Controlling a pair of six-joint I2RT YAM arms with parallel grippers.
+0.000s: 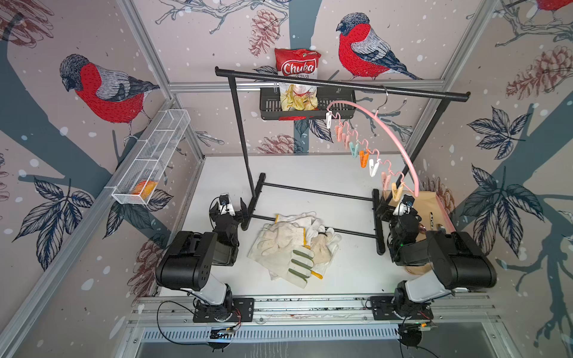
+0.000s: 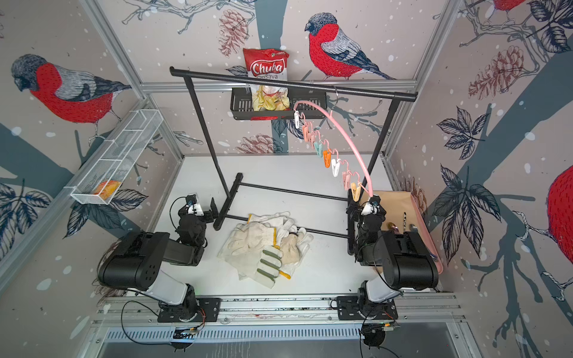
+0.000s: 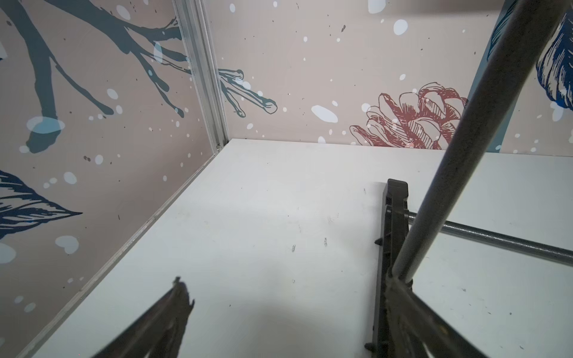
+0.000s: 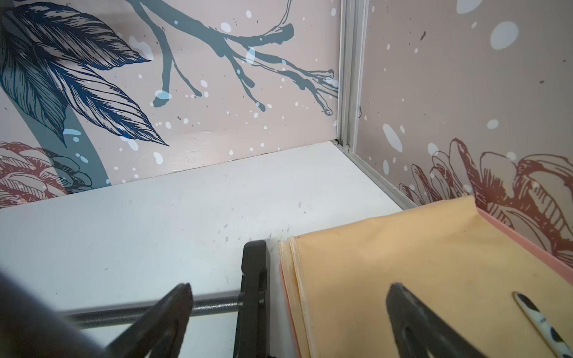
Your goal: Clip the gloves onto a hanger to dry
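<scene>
A heap of pale work gloves [image 1: 277,240], some with yellow cuffs and one with green-striped fingers [image 1: 300,266], lies on the white table between the two arms. Above the table a pink hanger [image 1: 391,134] hangs from the black rack's top bar, lined with small clips [image 1: 364,158] in several colours. The clips hold nothing. Left of the gloves, beside the rack's left foot, my left gripper is open and empty. My right gripper stands open and empty at the rack's right foot, below the hanger's low end.
The black rack [image 2: 292,83] spans the table, with low crossbars behind the gloves. A tan cloth-lined tray [image 4: 382,262] with utensils lies at the right. A dark basket [image 1: 340,104] with a snack bag and a white wire basket [image 1: 152,155] are on the walls.
</scene>
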